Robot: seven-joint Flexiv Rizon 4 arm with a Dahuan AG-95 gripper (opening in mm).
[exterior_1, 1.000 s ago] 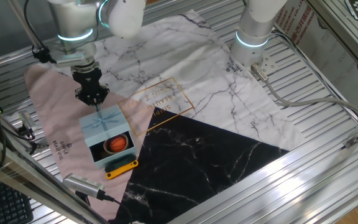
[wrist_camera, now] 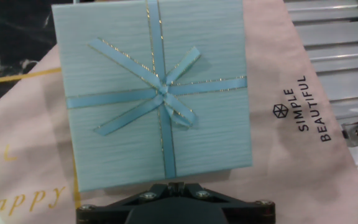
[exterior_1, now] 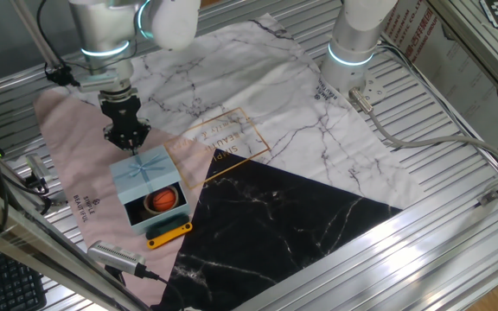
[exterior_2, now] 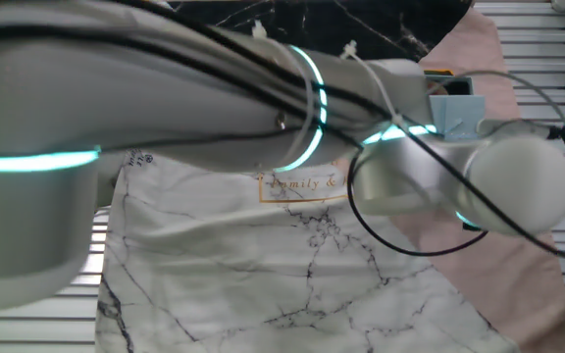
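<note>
A light blue gift box [exterior_1: 159,217] stands on the pink part of the cloth, partly uncovered. Its lid [exterior_1: 129,175], tied with a blue ribbon bow [wrist_camera: 163,93], covers the half nearer my arm and looks to rest askew on the box. Inside the uncovered part sits an orange ball [exterior_1: 164,199] in a round tan holder. My gripper is shut, its fingertips together at the lid's near edge in the wrist view; nothing shows between them. Whether they touch the lid, I cannot tell. In exterior view 2 the arm hides the gripper.
A yellow and black tool [exterior_1: 170,235] lies against the box's front side. A grey device with a cable [exterior_1: 118,257] is near the front left. The white marble cloth [exterior_1: 232,82] and black marble cloth [exterior_1: 266,220] are clear.
My gripper has shifted very slightly in exterior view 1. The box, lid and ball look unmoved.
</note>
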